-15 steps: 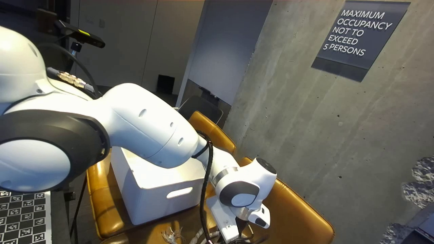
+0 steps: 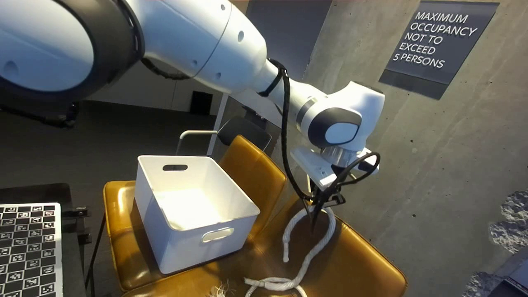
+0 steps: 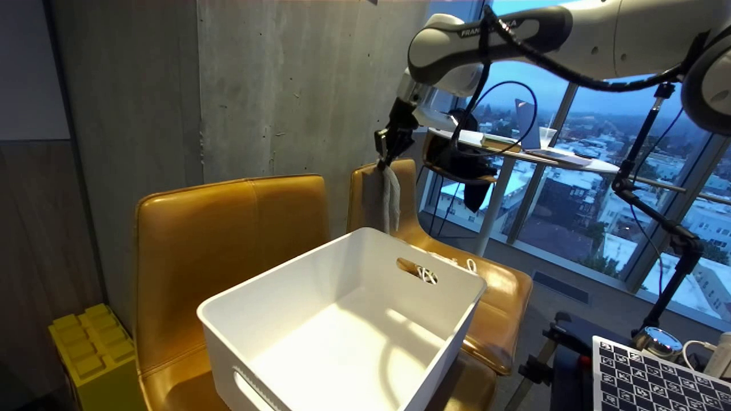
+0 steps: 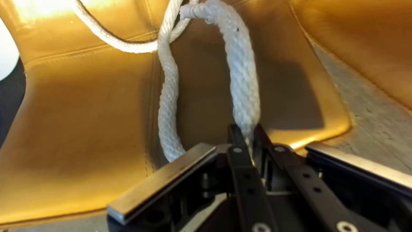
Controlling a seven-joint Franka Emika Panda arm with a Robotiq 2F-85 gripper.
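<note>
A thick white rope [image 4: 243, 73] is pinched between the fingers of my gripper, which is shut on it. One short end of the rope rises from the fingertips in the wrist view and bends over. The longer part runs down to the tan chair seat [image 4: 96, 116], where a separate rope loops. In exterior view 1 the rope [image 2: 317, 247] hangs in an arch below the gripper [image 2: 317, 205], its lower part lying on the seat. Exterior view 2 shows the hanging strands [image 3: 392, 198] under the gripper [image 3: 384, 161], behind the bin.
An empty white bin [image 2: 198, 250] with handle slots stands on the neighbouring tan chair, left of the rope. A concrete wall [image 3: 274, 89] rises behind the chairs. Frayed rope fibres [image 2: 218, 291] lie near the bin's front. A checkered board [image 2: 29, 247] sits at the left.
The arm has risen well above the seat and moved a little right in exterior view 1. Rope now hangs from the gripper, and the bin's inside is uncovered.
</note>
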